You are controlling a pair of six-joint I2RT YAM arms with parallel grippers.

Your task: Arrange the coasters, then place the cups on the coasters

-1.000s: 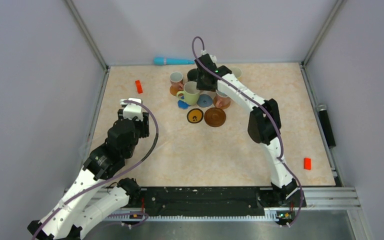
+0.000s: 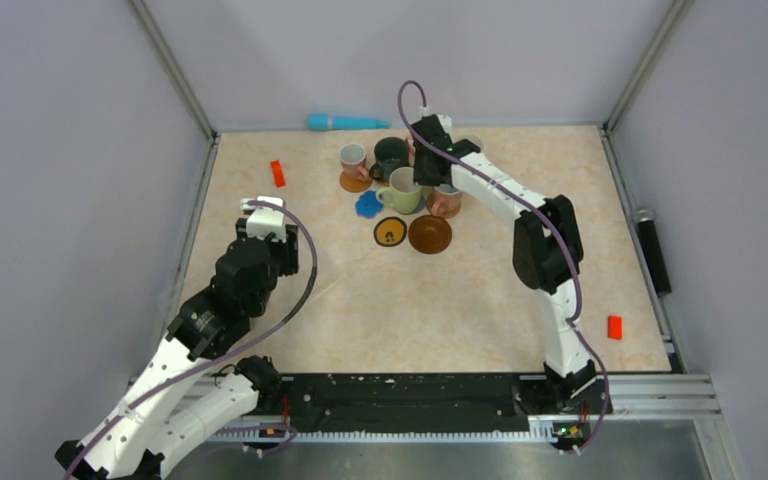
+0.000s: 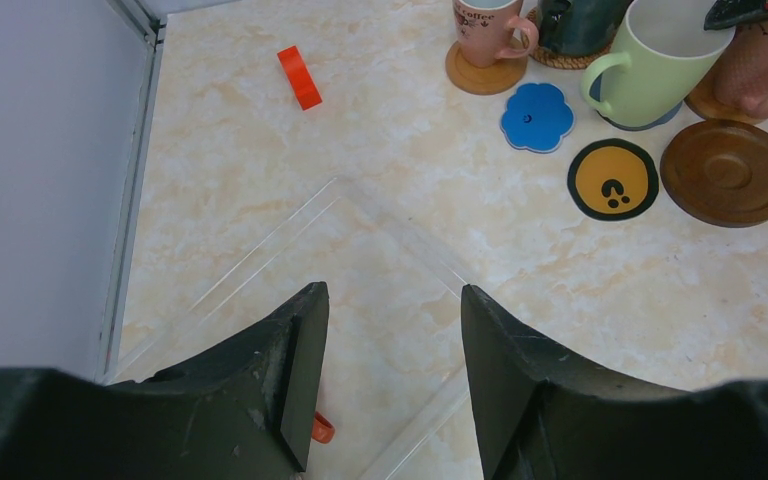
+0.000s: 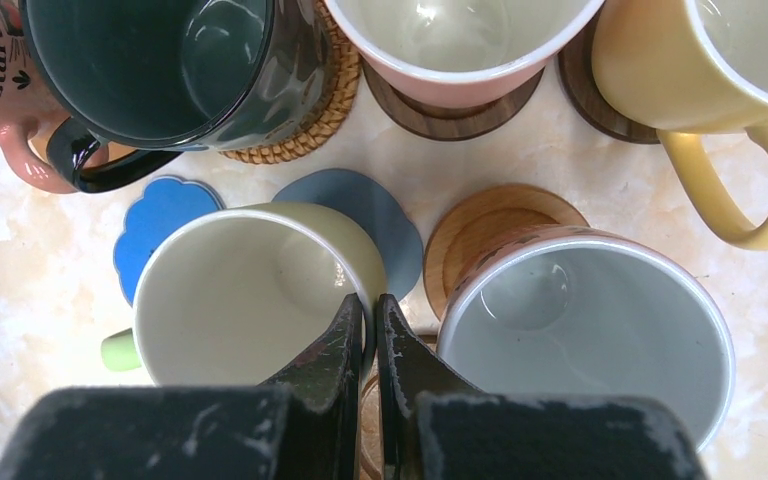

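The light green cup (image 2: 400,191) is in the far middle of the table, over or on the grey-blue coaster (image 4: 350,215). My right gripper is shut on the cup's right rim, one finger inside and the other outside. In the right wrist view the cup (image 4: 230,300) appears tilted, covering part of that coaster; whether its base touches the table cannot be seen. A blue flower-shaped coaster (image 2: 369,204) lies to its left. Over the left side of the table my left gripper stands open, with nothing between its fingers.
Close around the green cup stand a pink cup (image 4: 580,320), a dark green cup (image 4: 160,70) and a yellow cup (image 4: 720,70). A yellow-and-black coaster (image 2: 390,232) and a brown saucer (image 2: 430,234) lie in front. The table's front half has a small red block at its right side.
Over the last second my right gripper has shifted right, and the green cup has moved with it, from beside the grey-blue coaster to above it. The left arm has stayed put.
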